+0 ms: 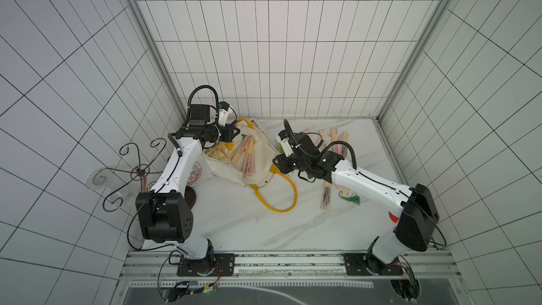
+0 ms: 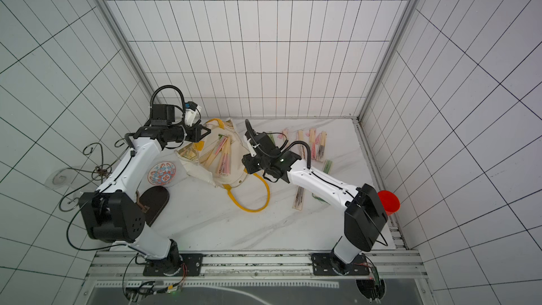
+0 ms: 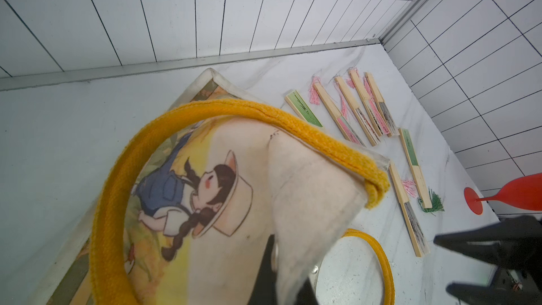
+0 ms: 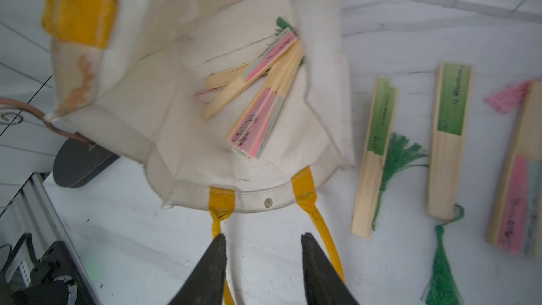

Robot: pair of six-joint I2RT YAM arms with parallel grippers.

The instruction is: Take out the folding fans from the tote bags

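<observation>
The cream tote bag (image 1: pixel 260 149) with yellow handles lies mouth-open at the back left. My left gripper is shut on its cloth, the folded white edge pinched between the fingers. Several folding fans (image 4: pixel 254 90) with pink and pale sections rest inside the bag in the right wrist view. Right of the bag, fans lie loose on the table, among them a green-topped fan (image 4: pixel 379 141) and another with a green tassel (image 4: pixel 448 135). My right gripper is open by the bag's mouth and yellow handle, with nothing between its fingers.
A red goblet (image 2: pixel 388 201) is at the right edge. Under the left arm are a round patterned piece (image 2: pixel 162 173) and a dark oval base (image 2: pixel 153 203). A curled metal stand (image 1: pixel 138 172) is at far left. The front table middle is clear.
</observation>
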